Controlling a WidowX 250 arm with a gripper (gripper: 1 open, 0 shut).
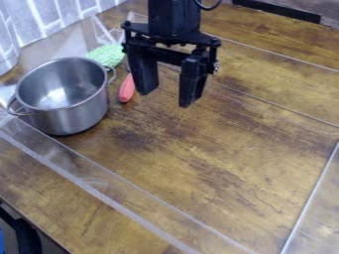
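Observation:
The black gripper (pixel 169 81) hangs over the wooden table at the upper middle, pointing down, its fingers spread apart. I see nothing clearly between them. A steel pot (pixel 61 97) with handles stands at the left. A red elongated object (pixel 127 87) lies between pot and gripper, partly behind the gripper. A green textured item (pixel 103 57) lies behind the pot, partly hidden.
The wooden table (pixel 225 179) is clear at the right and front. Clear plastic edging runs along the left and right. A dark object (pixel 14 233) sits in the bottom left corner.

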